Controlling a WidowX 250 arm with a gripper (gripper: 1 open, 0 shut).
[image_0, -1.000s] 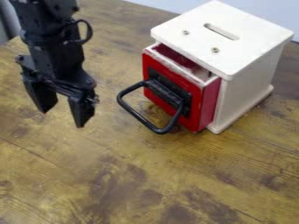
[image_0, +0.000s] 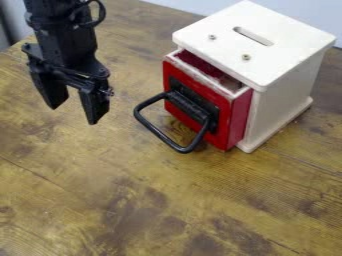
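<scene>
A black gripper (image_0: 72, 102) hangs at the upper left, open, its two fingers pointing down with empty space between them. To its right stands a white wooden box (image_0: 278, 82) with a slot and screws on top. Its red front (image_0: 214, 135) is pulled slightly out, showing a gap at the top, and carries a black loop handle (image_0: 170, 137) that sticks out toward the lower left. The gripper is left of the handle, apart from it.
The wooden table (image_0: 147, 210) is clear across the front and lower left. A white wall runs along the back edge.
The gripper has shifted up in view over the last second. The box looks unchanged.
</scene>
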